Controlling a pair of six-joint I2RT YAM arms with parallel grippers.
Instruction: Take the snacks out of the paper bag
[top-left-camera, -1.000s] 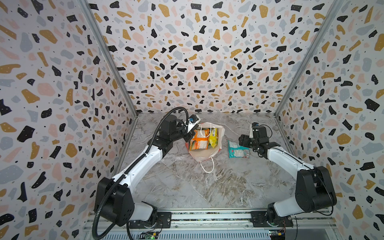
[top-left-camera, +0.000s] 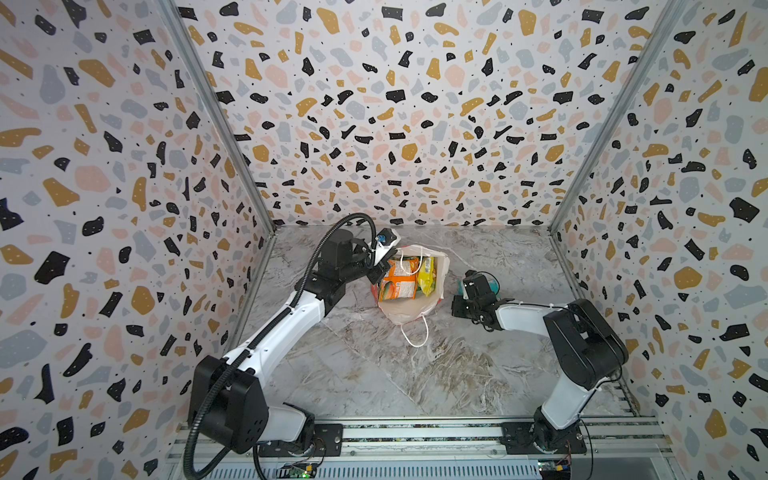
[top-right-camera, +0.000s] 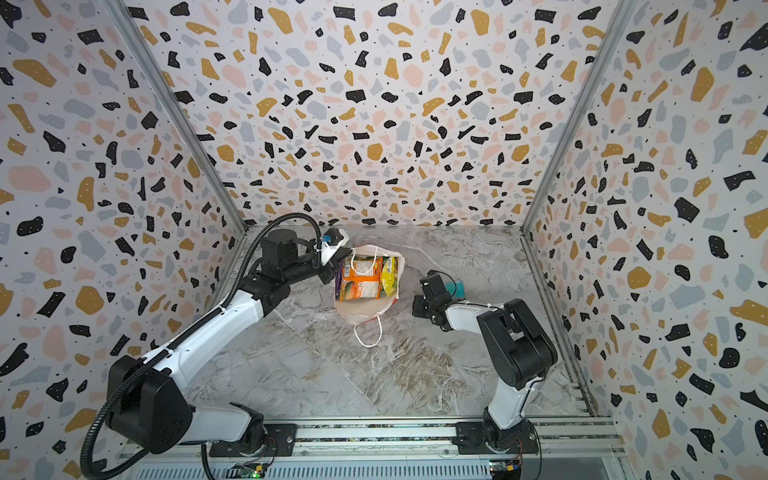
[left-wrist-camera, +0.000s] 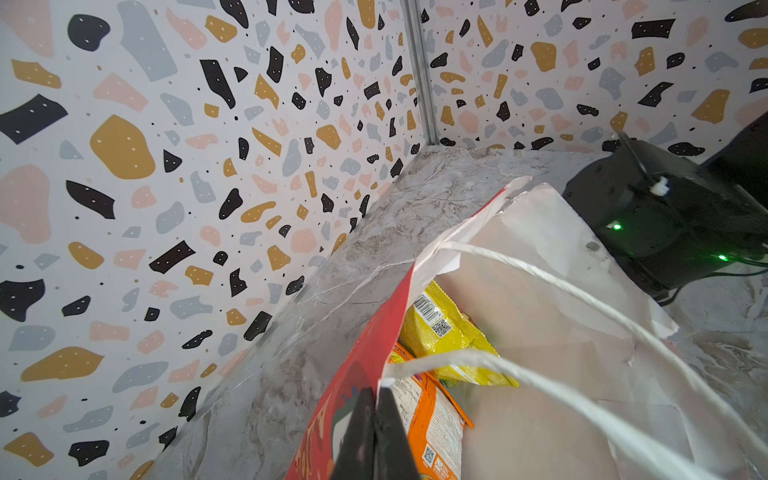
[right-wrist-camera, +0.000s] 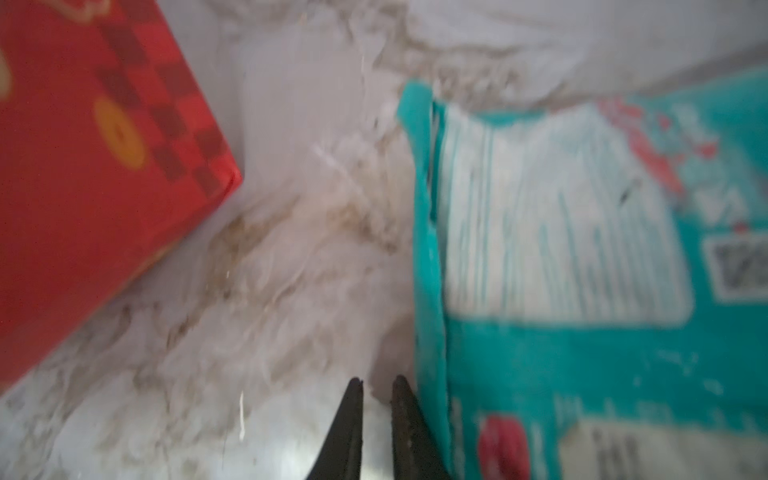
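Note:
The paper bag (top-left-camera: 416, 312) stands upright, mouth open upward, holding orange (top-left-camera: 400, 276) and yellow (top-left-camera: 427, 274) snack packs. My left gripper is shut at the bag's upper rim; whether it pinches the rim is unclear. A teal snack pack (right-wrist-camera: 576, 368) lies outside, right of the bag, largely hidden under my right arm in the top views. My right gripper is low beside that pack's near-left edge, fingers slightly apart, blurred. The bag's red side (right-wrist-camera: 104, 224) shows to their left.
The marble table (top-left-camera: 384, 376) is clear in front of the bag and behind it. Terrazzo-patterned walls enclose the sides and back.
My right arm has moved left and down over the teal pack, now covering most of it in the top left view. The left arm and bag look unchanged.

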